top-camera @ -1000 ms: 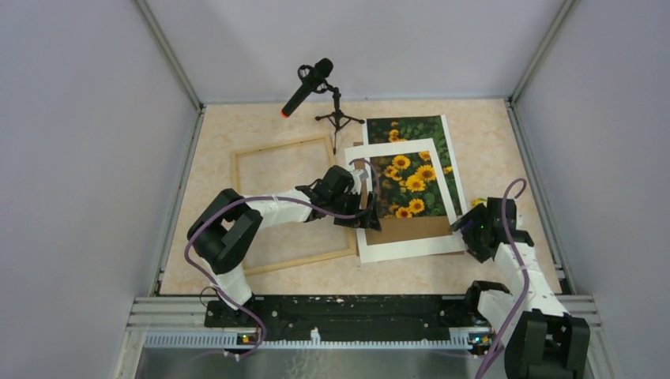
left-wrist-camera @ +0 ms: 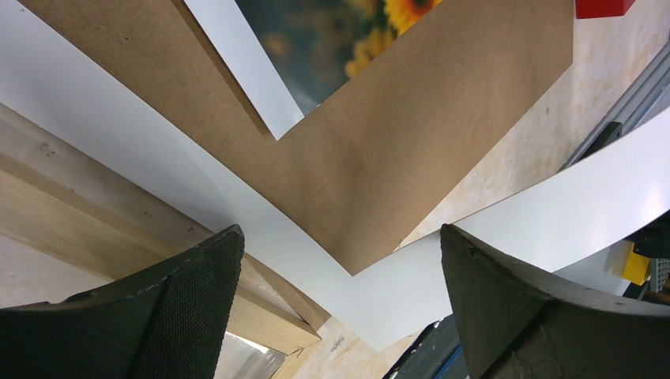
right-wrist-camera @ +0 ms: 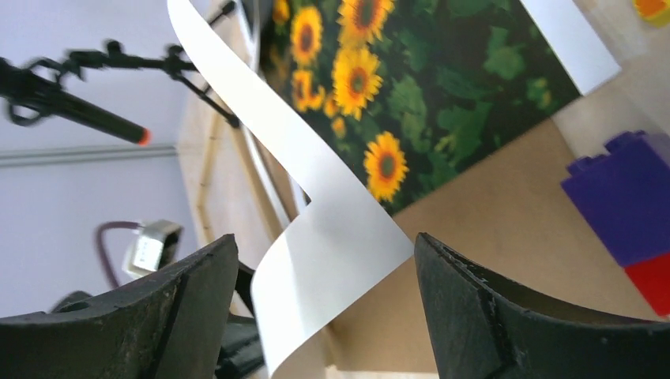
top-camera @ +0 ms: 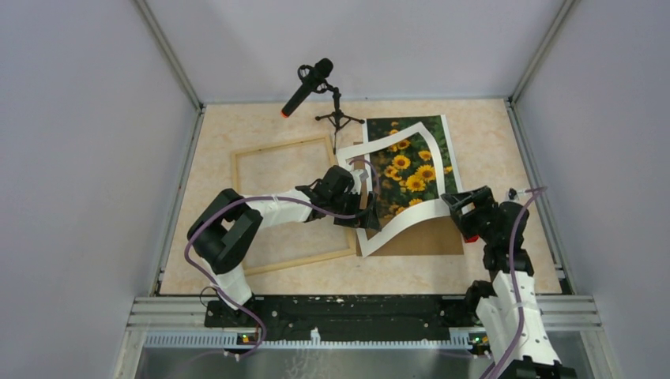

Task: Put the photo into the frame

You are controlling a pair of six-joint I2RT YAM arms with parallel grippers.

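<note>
The sunflower photo (top-camera: 415, 181) lies partly over a brown backing board (top-camera: 430, 241) right of centre. A white mat (right-wrist-camera: 340, 237) rests above it, its right side lifted and curved upward. My right gripper (top-camera: 458, 200) is at the raised lower-right corner of that mat; its fingers stand apart, with the white strip running between them and meeting one finger. Over the mat's left border is my left gripper, open, with the mat's lower-left corner in its gap. The empty wooden frame (top-camera: 296, 262) lies at left, partly hidden by the left arm.
A microphone on a small tripod (top-camera: 337, 117) stands behind the mat. Purple (right-wrist-camera: 620, 197) and red (top-camera: 472, 238) blocks sit by the board's right edge, with a yellow piece (right-wrist-camera: 653, 8) farther back. Bare table shows along the front.
The right gripper has moved up and slightly left in the top view. The mat's right side, flat before, is now raised and bent. The left arm looks unmoved.
</note>
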